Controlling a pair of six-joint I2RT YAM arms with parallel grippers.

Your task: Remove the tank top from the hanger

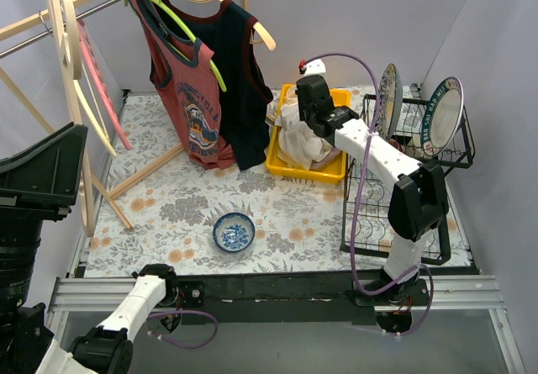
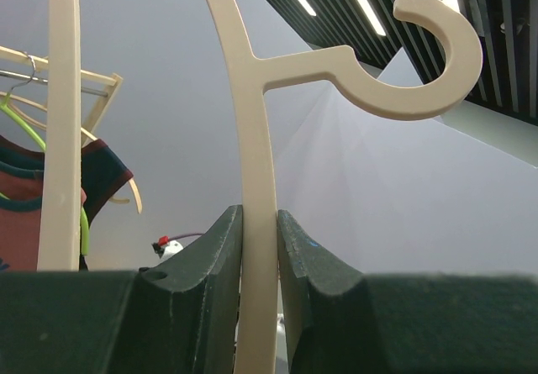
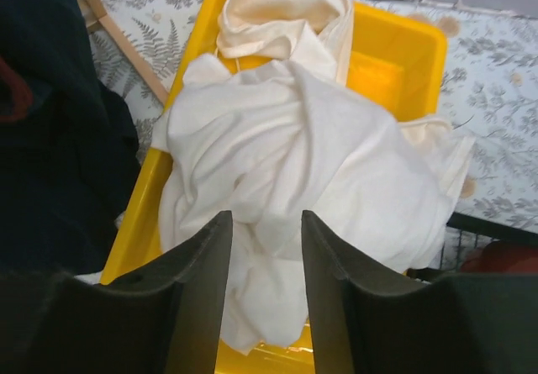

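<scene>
A faded red tank top (image 1: pixel 183 97) hangs from a green hanger (image 1: pixel 220 78) on the rack's bar. Behind it a dark navy tank top (image 1: pixel 235 63) hangs on a wooden hanger (image 1: pixel 265 36). My left gripper is shut on a wooden hanger (image 2: pixel 252 139), below its curved hook. In the right wrist view, my right gripper is above a yellow basket (image 3: pixel 429 63). White crumpled cloth (image 3: pixel 252 130) lies in that basket. The right fingers (image 3: pixel 202 265) stand apart, with nothing held between them.
A pink hanger (image 1: pixel 101 84) hangs at the rack's left. A blue-patterned bowl (image 1: pixel 234 232) sits on the flowered tabletop. Right of the basket stands a black dish rack (image 1: pixel 395 239) with plates (image 1: pixel 441 115). The table's middle around the bowl is clear.
</scene>
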